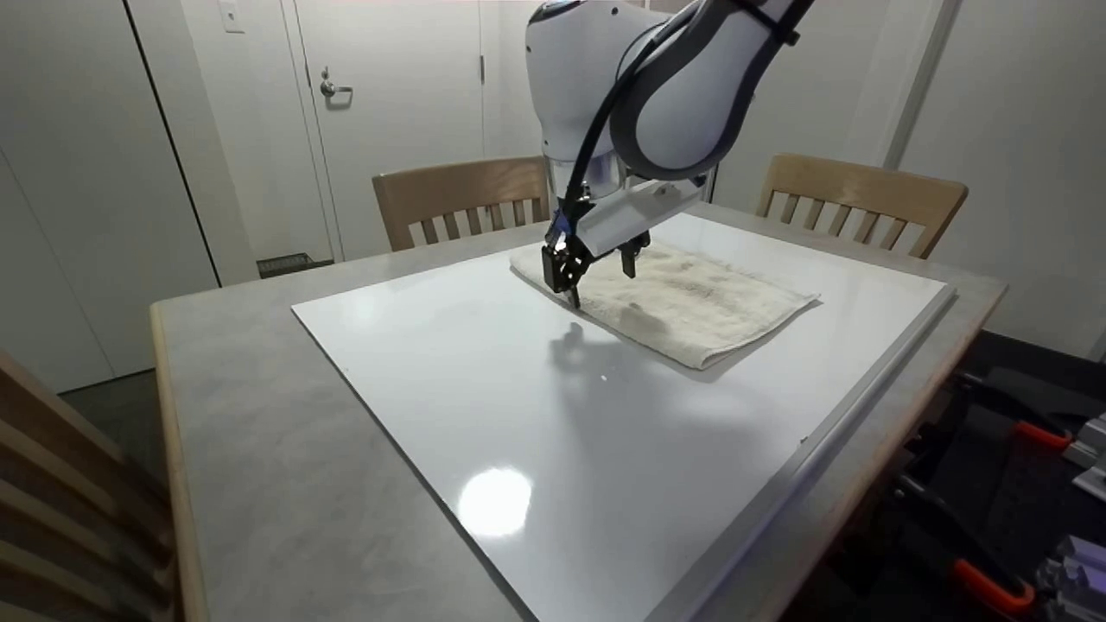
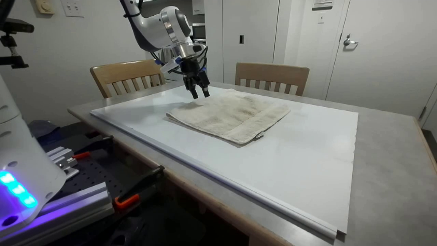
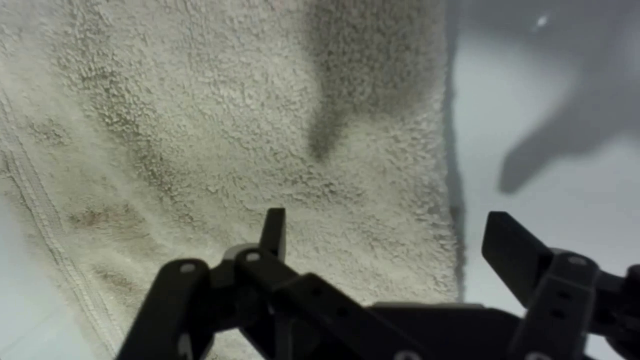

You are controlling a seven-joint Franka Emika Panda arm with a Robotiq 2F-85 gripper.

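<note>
A cream towel (image 1: pixel 705 301) with brownish stains lies folded flat on the white board. In exterior view 2 the towel (image 2: pixel 229 119) shows its folded edge toward the camera. My gripper (image 1: pixel 601 282) hangs just above one edge of it, fingers wide apart and empty. Seen from the wrist, one finger (image 3: pixel 274 234) is over the towel (image 3: pixel 372 240), while the other finger (image 3: pixel 510 252) is over bare board past the towel's edge. That edge runs between the two fingers. A gap shows between the fingertips and the cloth in exterior view 2.
The white board (image 1: pixel 435 342) covers most of the grey table (image 1: pixel 280 415) and is otherwise bare. A raised rail (image 2: pixel 229 186) runs along one long side. Wooden chairs (image 2: pixel 272 76) stand round the table. Clamps (image 2: pixel 127 201) sit beside the robot's base.
</note>
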